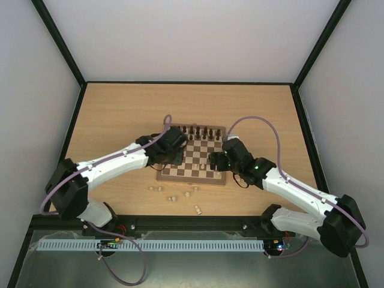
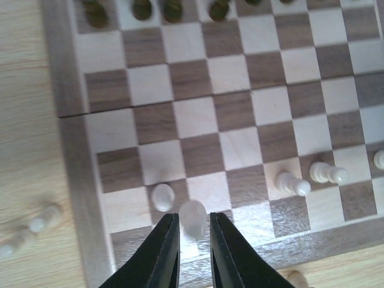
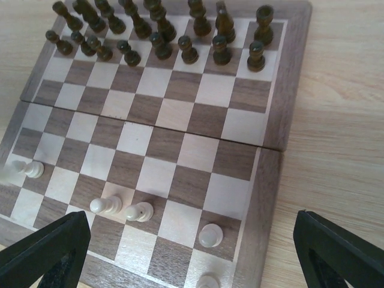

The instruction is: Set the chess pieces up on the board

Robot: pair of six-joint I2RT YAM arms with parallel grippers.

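The wooden chessboard lies mid-table, dark pieces along its far rows. In the left wrist view, a white piece sits between the fingertips of my left gripper, which is letting it go above the board's near left part. Just left of it stands a white pawn. Other white pawns stand on the near half, to the right. My right gripper is open over the board's right side, its fingers wide apart. A white pawn stands in the view between them.
Several white pieces lie loose on the table in front of the board, with one nearer the front edge. More lie left of the board. The table's back is bare.
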